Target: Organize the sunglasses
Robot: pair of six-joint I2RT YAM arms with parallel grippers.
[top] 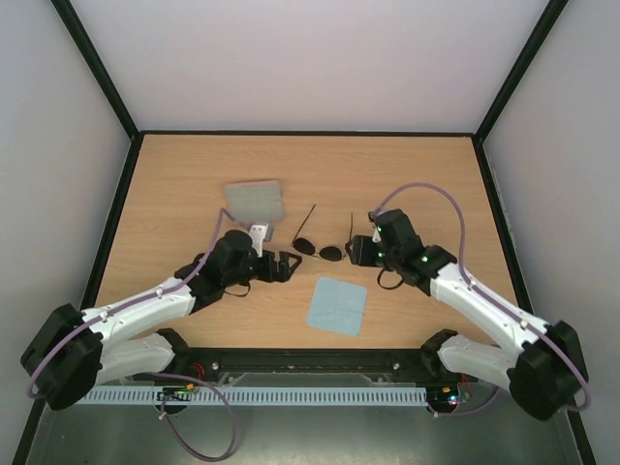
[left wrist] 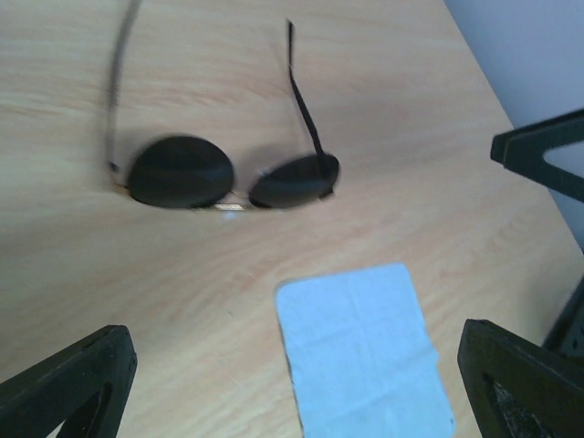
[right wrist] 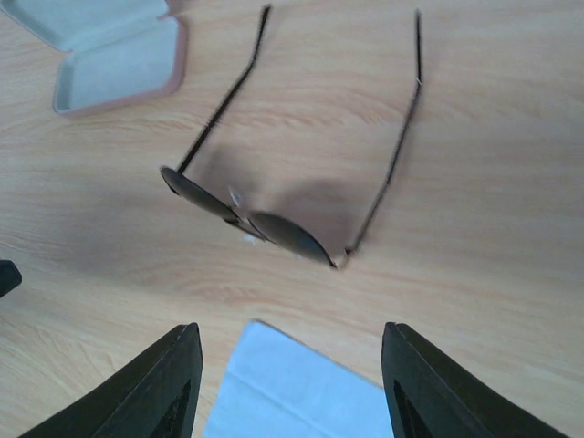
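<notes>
Dark sunglasses [top: 331, 254] lie mid-table with both arms unfolded toward the back; their round black lenses [left wrist: 181, 172] show clearly in the left wrist view. A grey glasses case [top: 254, 202] lies open behind and to their left, its tray [right wrist: 120, 68] empty where the right wrist view shows it. In front of the sunglasses a light blue cloth [top: 337, 306] is spread flat. My left gripper [top: 296, 263] is open to the left of the glasses, holding nothing. On their right side stands my right gripper [top: 350, 249], also open and empty, apart from the cloth.
Bare wood surrounds these items, with wide free room on the table [top: 426, 165] at the back right. In the left wrist view a finger of the other gripper reaches in from the right.
</notes>
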